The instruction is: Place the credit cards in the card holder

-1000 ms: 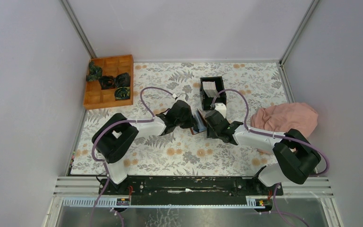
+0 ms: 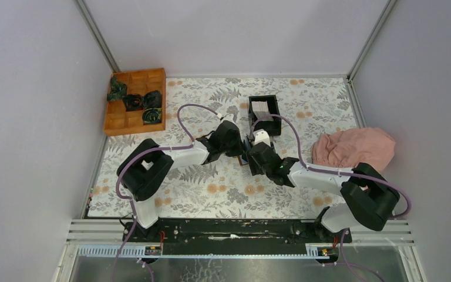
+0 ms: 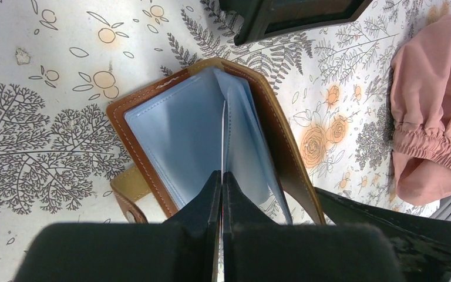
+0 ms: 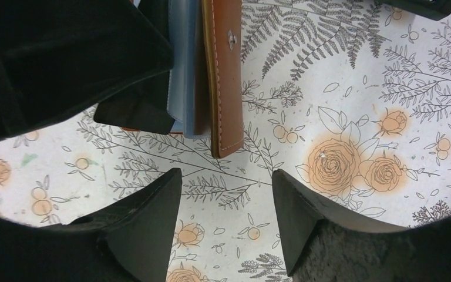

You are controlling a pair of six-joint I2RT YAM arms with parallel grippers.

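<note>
The brown card holder (image 3: 144, 164) lies open on the patterned cloth, blue sleeves (image 3: 173, 135) showing. In the left wrist view my left gripper is shut over it, its tips at a thin pale edge between the sleeves; whether that edge is held is unclear. In the right wrist view my right gripper stands open just in front of the holder's raised leather flap (image 4: 226, 94), nothing between its fingers. In the top view both grippers meet over the holder, largely hiding it.
A black box (image 2: 276, 111) with pale cards (image 2: 259, 107) stands behind the holder. A pink cloth (image 2: 352, 147) lies at right. A wooden tray (image 2: 123, 123) with dark items sits at back left. The front of the table is clear.
My right gripper has shifted left and toward the front, over the holder. The left arm has moved only slightly.
</note>
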